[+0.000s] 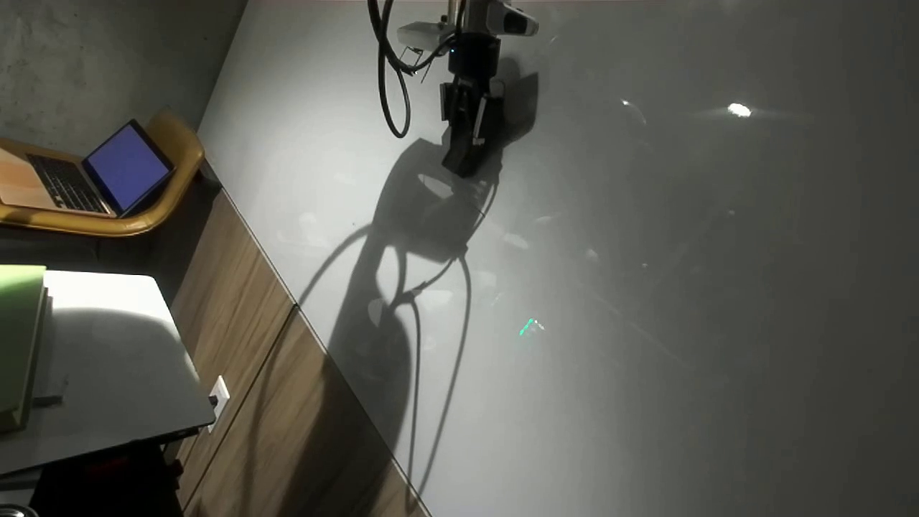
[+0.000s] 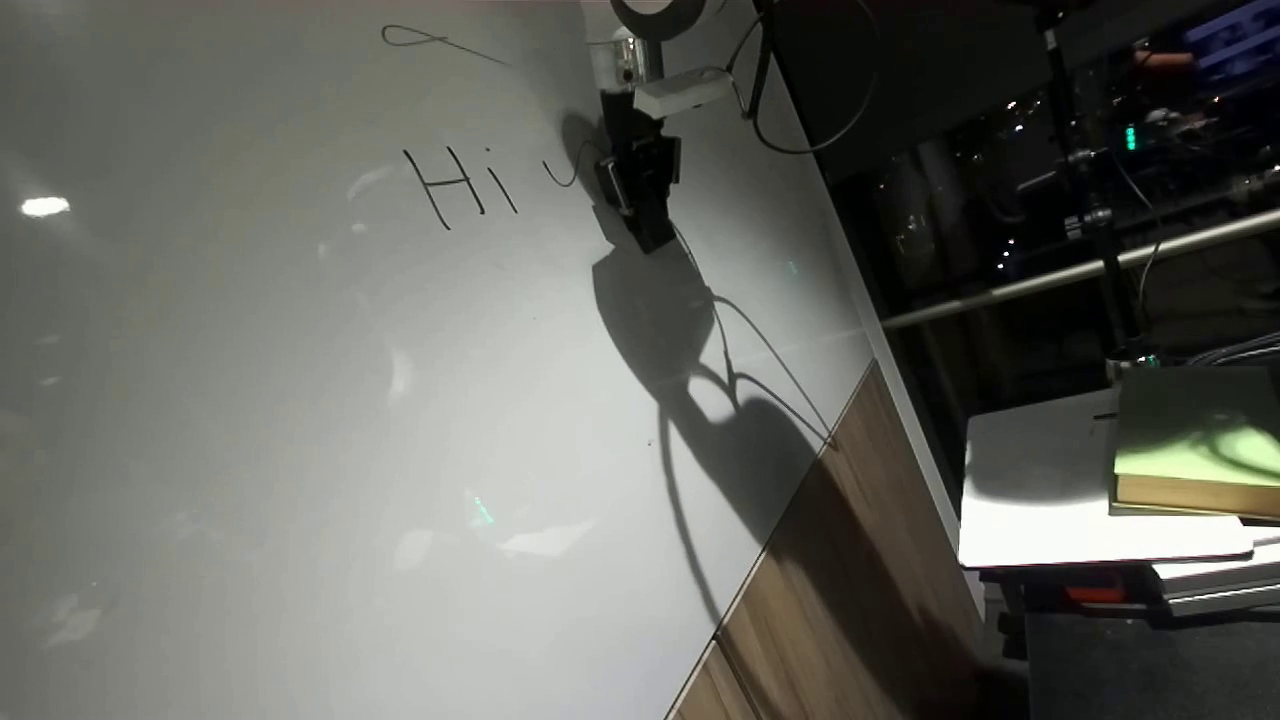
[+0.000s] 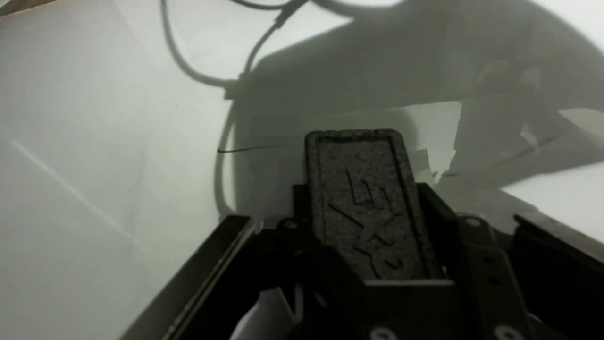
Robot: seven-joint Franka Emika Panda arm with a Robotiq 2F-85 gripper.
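A dark grey block, like a board eraser (image 3: 362,195), with embossed lettering on its face, sits between the fingers of my gripper, which is shut on it. From outside, the gripper (image 2: 639,174) hangs close over a white board, the block (image 2: 651,230) pointing down; whether it touches the surface I cannot tell. Left of it is black writing "Hi" (image 2: 459,186), then a thin curved stroke (image 2: 564,180) running up to the gripper. A looped line (image 2: 438,41) lies farther up. In the wrist view a short dark stroke (image 3: 246,149) shows left of the block.
The white board (image 1: 689,301) is broad and mostly bare, with the arm's shadow across it. Wood panels (image 1: 245,345) border one side. Beyond stand a laptop on a chair (image 1: 86,177) and a side table (image 1: 112,362) with a green book. A black cable (image 1: 383,77) loops beside the arm.
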